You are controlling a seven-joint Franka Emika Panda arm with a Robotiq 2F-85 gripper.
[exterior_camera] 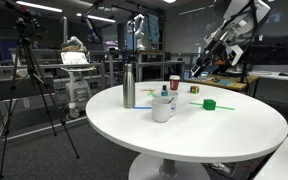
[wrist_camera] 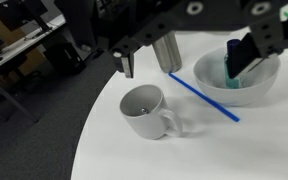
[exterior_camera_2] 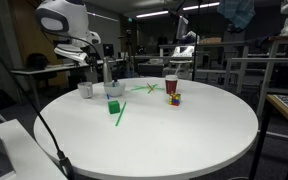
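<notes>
My gripper stands open in the wrist view, its two fingers wide apart with nothing held. Below it is a white mug [wrist_camera: 149, 112], upright, its handle toward the lower right. To the right is a white bowl [wrist_camera: 246, 92] with a small blue-capped bottle [wrist_camera: 232, 62] inside, and a blue stick [wrist_camera: 202, 95] lies beside it. A metal bottle [wrist_camera: 167, 52] stands behind the mug. In exterior view 2 the gripper [exterior_camera_2: 87, 57] hangs above the tabletop on the left, over the mug [exterior_camera_2: 85, 90].
On the round white table [exterior_camera: 234, 135] are a green block [exterior_camera: 209, 104], a red cup [exterior_camera_2: 171, 84], a multicoloured cube [exterior_camera_2: 174, 99] and several green sticks. Much of the near tabletop is bare in exterior view 2.
</notes>
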